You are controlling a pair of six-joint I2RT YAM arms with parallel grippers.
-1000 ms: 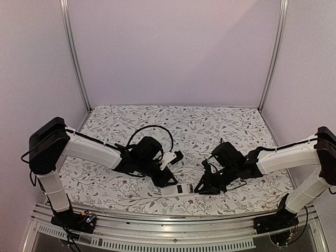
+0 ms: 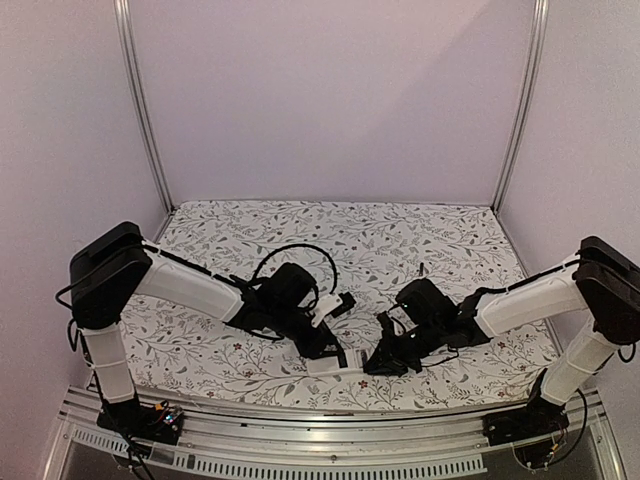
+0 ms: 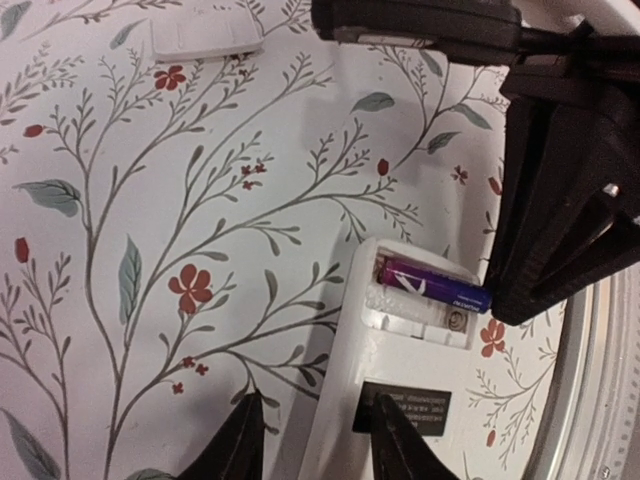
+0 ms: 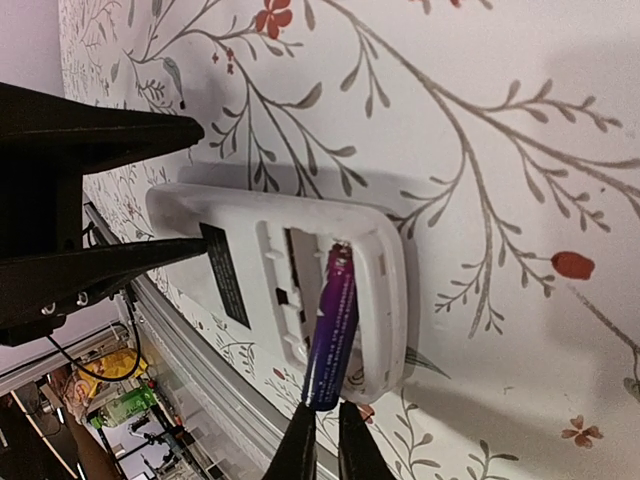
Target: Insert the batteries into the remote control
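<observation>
The white remote control (image 3: 345,350) lies back up with its battery compartment open. One purple battery (image 4: 335,310) sits tilted in the compartment: one end is down in the slot by the end wall, the other stands raised. The other slot (image 4: 285,290) shows bare. At the raised end are the fingertips of my right gripper, slightly apart; whether they grip the battery is unclear. My left gripper is part open over the remote's body, one finger beyond its side edge and the other above its back. Both grippers look small and dark in the top view.
A small flat white piece (image 3: 205,35) lies on the flowered cloth, apart from the remote. The metal table edge (image 2: 330,420) runs close to the remote's near side. Behind the arms the cloth (image 2: 340,225) is clear except for a small dark object behind my right gripper.
Over the last second my right gripper has shifted a little left toward the remote's end. The left arm has moved slightly right and down.
</observation>
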